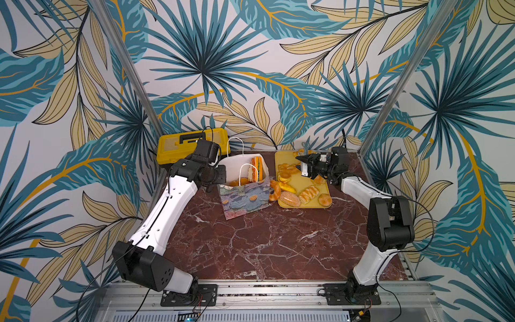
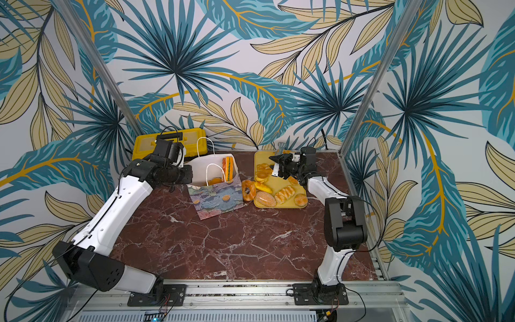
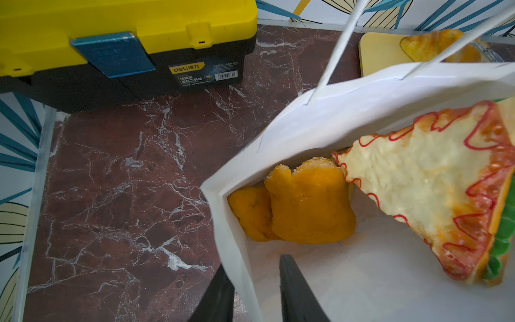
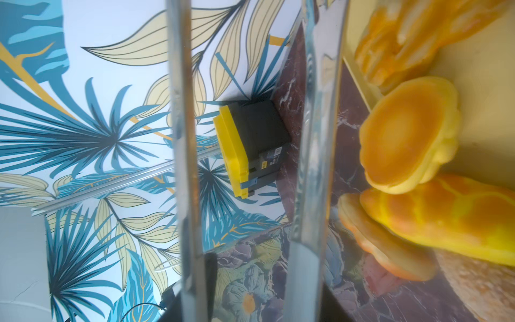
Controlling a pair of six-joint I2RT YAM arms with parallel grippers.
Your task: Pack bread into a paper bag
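The white-lined paper bag [image 1: 245, 201] stands open in the middle, floral side to the front. Inside lie a pizza-topped sandwich [image 3: 434, 177] and an orange-brown bread [image 3: 311, 204]. My left gripper is at the bag's left rim, its fingers parted, one outside the wall and one inside. The yellow tray [image 1: 323, 204] carries several breads, among them a scalloped bun [image 4: 407, 134] and a yellow loaf [image 4: 440, 214]. Over its back right part hovers my right gripper, open, with long shiny strips apart and nothing between them.
Behind the bag on the left sits a yellow toolbox [image 1: 174, 150]. A ring-shaped bread [image 2: 247, 190] lies between bag and tray. The front of the marble table [image 1: 279, 247] is clear.
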